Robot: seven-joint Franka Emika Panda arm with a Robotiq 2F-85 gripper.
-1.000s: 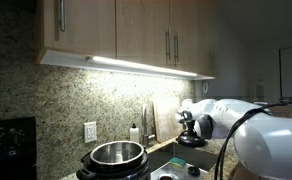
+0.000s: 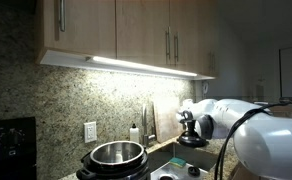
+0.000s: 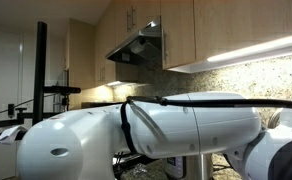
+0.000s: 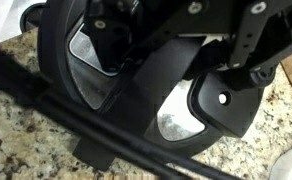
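A round black lid with silvery panels [image 4: 174, 115] fills the middle of the wrist view, over speckled granite. My gripper is right above its raised middle bar; the fingers are shut, but the dark parts overlap and hide whether the bar sits between the fingers. In exterior view 1, the gripper [image 2: 192, 127] points down at the black lid [image 2: 191, 140], near the far end of the sink. Whether the lid rests on the counter is unclear. An uncovered cooker [image 2: 118, 153] with a metal inner pot stands at the near end of the counter.
The sink [image 2: 198, 157] lies between cooker and gripper, with a faucet [image 2: 145, 125] behind it. A bottle [image 2: 134, 133] and a cutting board [image 2: 166, 120] stand by the wall. Cabinets [image 2: 136, 35] hang above. A pale rounded object [image 4: 290, 164] shows at the wrist view's edge.
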